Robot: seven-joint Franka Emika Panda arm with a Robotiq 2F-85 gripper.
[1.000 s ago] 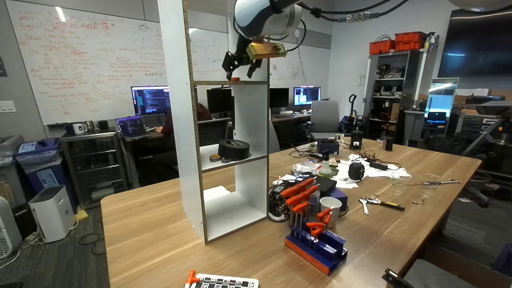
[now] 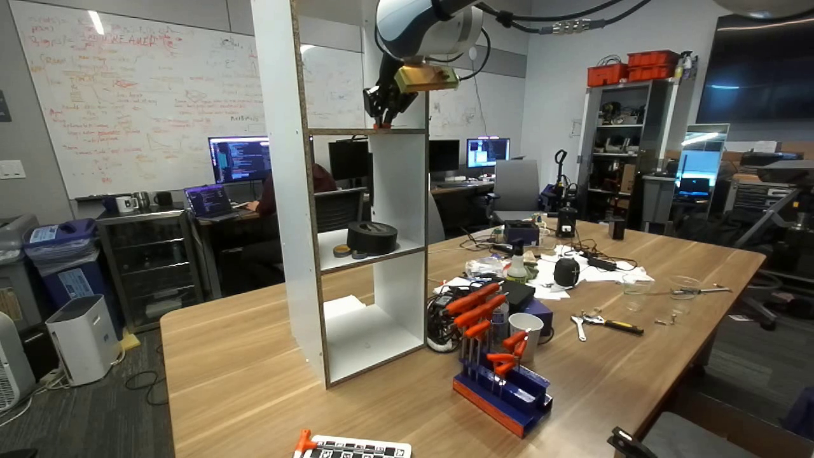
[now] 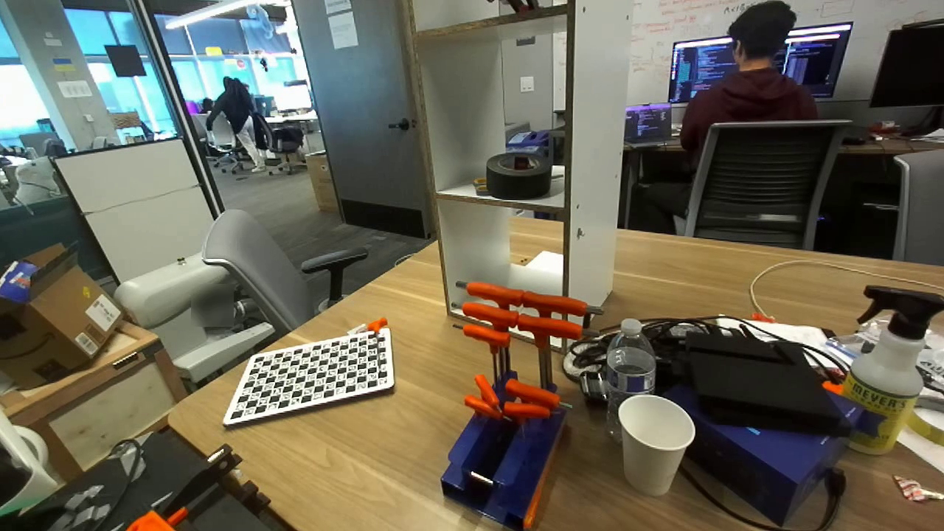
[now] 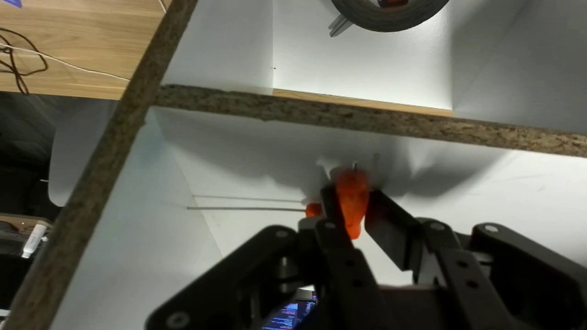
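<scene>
On the upper shelf (image 4: 484,187) of the white unit lies an orange handle (image 4: 352,198), with my gripper around it. The two black fingers stand close on either side of it, the gripper partly closed; whether both press on it is not clear. Just left of the fingers, a smaller orange piece (image 4: 312,209) has a thin metal rod (image 4: 247,208) running left from it. I cannot tell whether it belongs to the same tool. From the side, my gripper (image 2: 383,122) points down with its tips at shelf level.
Below, the middle shelf holds a black tape roll (image 2: 372,238). A blue rack (image 3: 504,451) of orange T-handle keys stands on the table near a paper cup (image 3: 655,438). A checkered board (image 3: 314,376) lies to its left. The unit's side panels (image 2: 278,191) flank the shelf.
The fingers were spread wide a second ago and have drawn together around the orange handle. The handle appears slightly further right on the shelf; the arm has shifted only a little.
</scene>
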